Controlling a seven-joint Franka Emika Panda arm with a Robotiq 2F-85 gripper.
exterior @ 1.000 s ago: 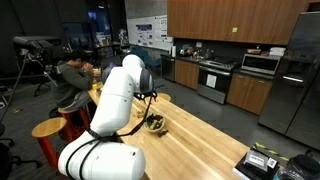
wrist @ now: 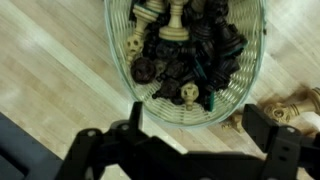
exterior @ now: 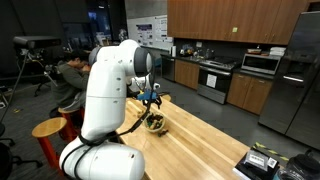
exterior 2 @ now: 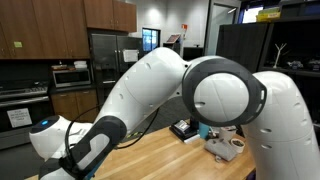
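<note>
A pale woven basket [wrist: 247,85] fills the upper middle of the wrist view. Dark chess pieces [wrist: 205,48] lie heaped in it, with a few light ones [wrist: 174,22] among them. On the wooden table to the right of the basket lie light-coloured chess pieces [wrist: 292,104]. My gripper is open, its black fingers [wrist: 126,132] spread apart near the basket's lower rim, with nothing held. From exterior view 1, the gripper [exterior: 150,98] hangs above the basket [exterior: 153,129]. The arm hides the gripper in exterior view 2.
Bare tabletop [exterior: 200,150] stretches to the right of the basket. A black device [exterior: 257,164] sits at the table's near right. Red stools [exterior: 48,128] stand left of the arm, and in exterior view 2 grey and teal items [exterior 2: 222,146] lie at the right.
Over the last second my gripper has come down towards the basket, and the arm's upper part has shifted slightly right. The basket looks unmoved.
</note>
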